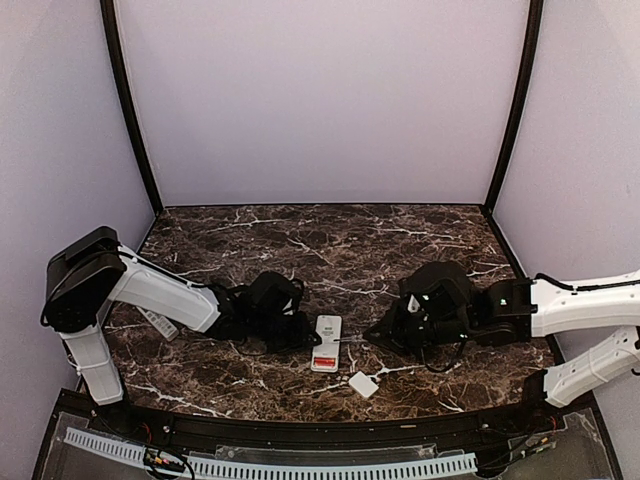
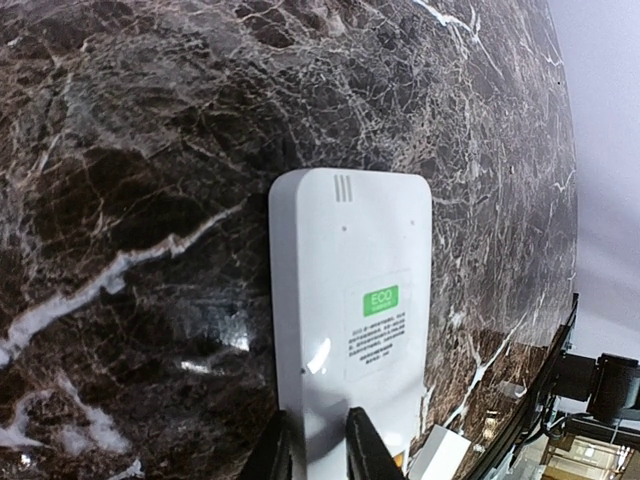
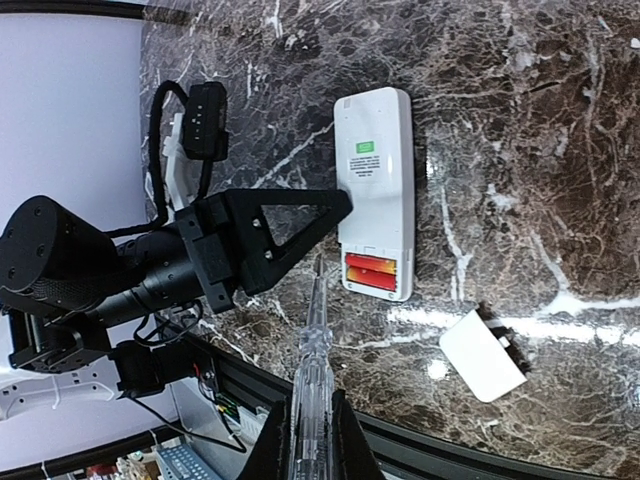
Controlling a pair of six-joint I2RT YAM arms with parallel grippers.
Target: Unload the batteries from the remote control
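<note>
The white remote (image 1: 326,330) lies back up on the marble table, its compartment open with red batteries (image 3: 370,270) showing. My left gripper is at the remote's side, fingertips against or very near it; whether it grips is unclear. My right gripper is shut on a clear screwdriver-like tool (image 3: 315,370), whose tip points at the remote just above the battery compartment's left edge. The detached white battery cover (image 3: 482,355) lies on the table beside the remote, toward the front right.
Another white remote-like object (image 1: 158,322) lies at the far left, partly behind the left arm. The back of the table (image 1: 320,240) is clear. Walls bound the sides and back, and a dark rail runs along the front edge.
</note>
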